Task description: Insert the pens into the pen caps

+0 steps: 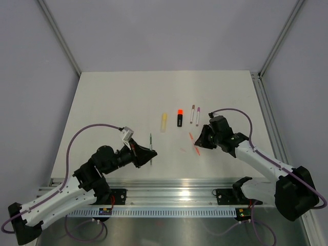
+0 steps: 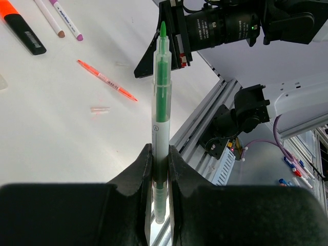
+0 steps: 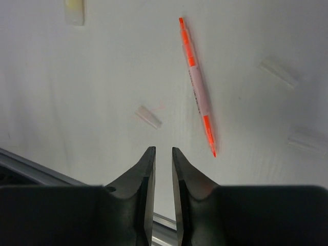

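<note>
My left gripper is shut on a green double-ended pen. The pen stands upright, its green tip upwards and uncapped. On the table lies an orange pen with no caps on its ends. My right gripper is part open above the table with nothing between its fingers. In the top view it hangs beside the orange pen, on its right. A small clear cap lies left of that pen in the right wrist view. Another clear cap and a blurred clear piece lie to its right.
Farther back lie a yellow marker, a black marker with an orange end, a brown-ended pen and a purple-ended pen. The table's left side and back are otherwise bare. A metal rail runs along the front.
</note>
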